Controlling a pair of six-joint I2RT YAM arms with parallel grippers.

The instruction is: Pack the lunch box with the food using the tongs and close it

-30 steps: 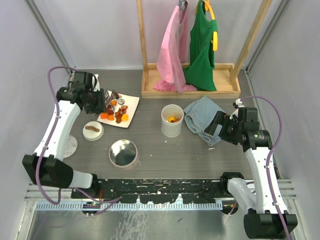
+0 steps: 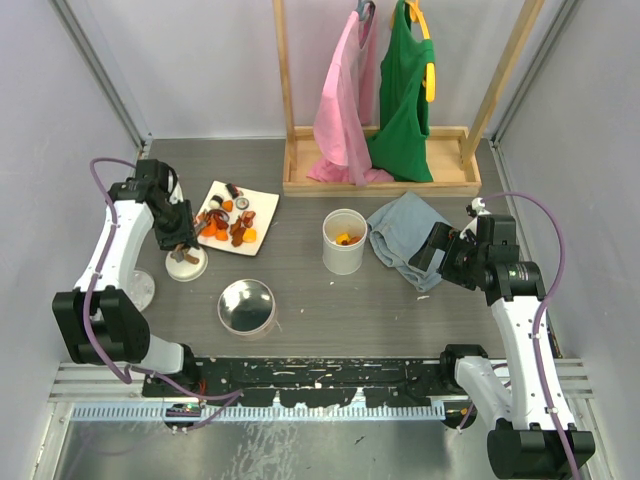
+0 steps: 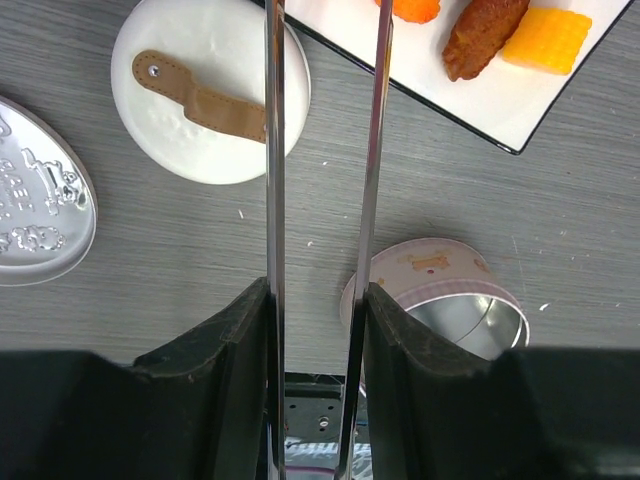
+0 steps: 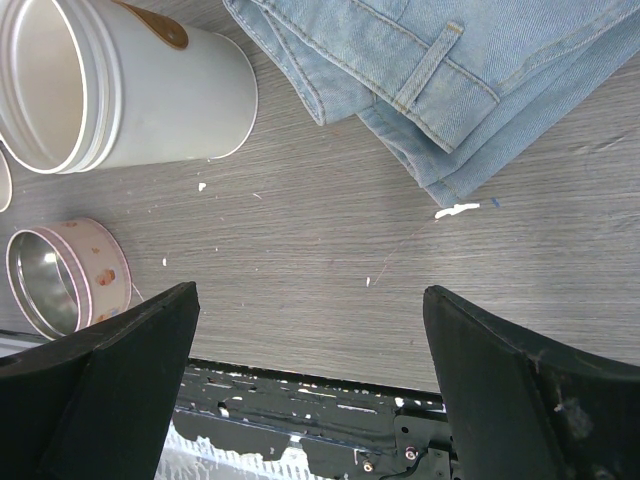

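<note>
My left gripper is shut on metal tongs, whose two long arms (image 3: 275,200) stretch forward from between the fingers. They reach over the white lid (image 3: 195,40) with a brown strap and past it toward the white square plate (image 2: 268,205) of food. Carrots, browned meat and a yellow corn piece (image 3: 547,40) lie on that plate; the tongs' tips are out of the wrist view. A white canister (image 2: 342,262) holds some yellow and orange food. Empty-looking inside, a pink round container (image 3: 432,262) stands nearer the front. My right gripper is open and empty above bare table.
Folded blue denim (image 2: 408,235) lies right of the canister. A silver round lid (image 3: 45,200) rests at the far left. At the back stands a wooden rack (image 2: 450,180) with pink and green garments. The front middle of the table is free.
My left gripper has moved from over the plate, left and toward the front, bringing the tongs over the white lid. The right arm stays still.
</note>
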